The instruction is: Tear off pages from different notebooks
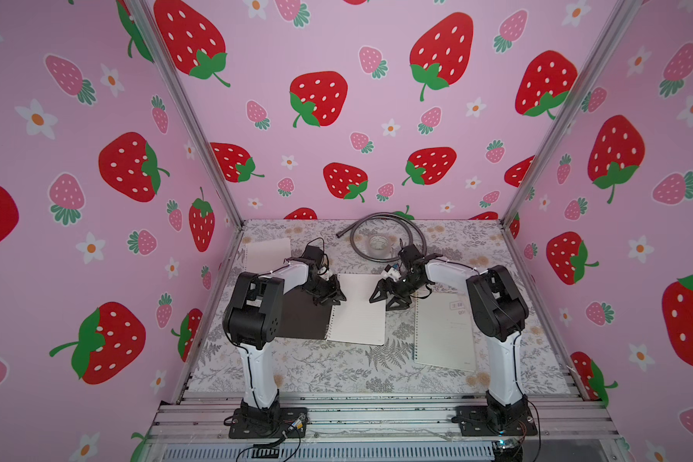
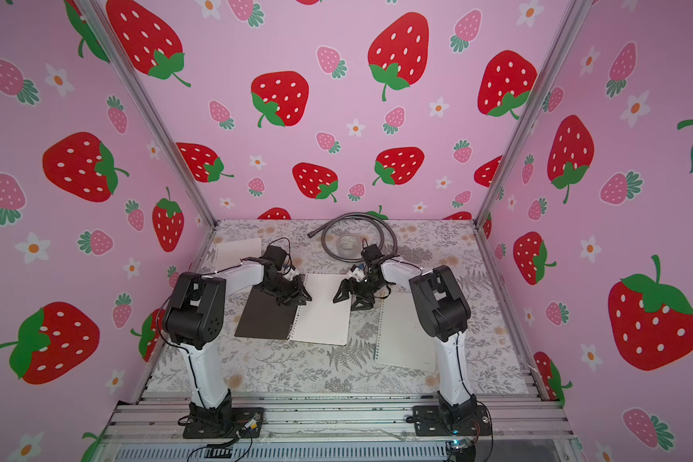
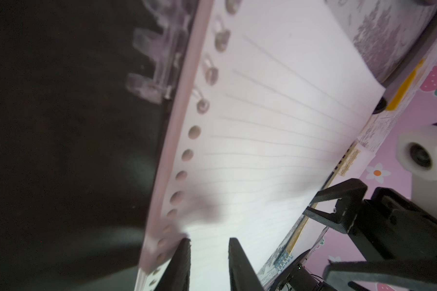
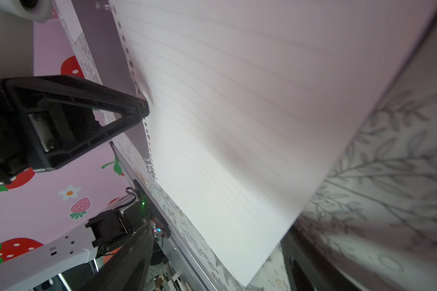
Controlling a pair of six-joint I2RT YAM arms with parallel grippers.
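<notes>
An open spiral notebook with a dark left cover (image 1: 300,323) and white lined pages (image 1: 355,319) lies in the middle of the table. My left gripper (image 1: 332,295) is down at its spiral binding; in the left wrist view its fingers reach the row of punched holes, and what lies between them is hard to make out. My right gripper (image 1: 385,296) stands open at the page's right edge, which runs between its blurred fingers in the right wrist view.
A pale spiral notebook (image 1: 443,335) lies at the right, and a loose white sheet (image 1: 267,248) at the back left. A coiled grey hose (image 1: 354,246) lies at the back centre. The front strip of table is clear.
</notes>
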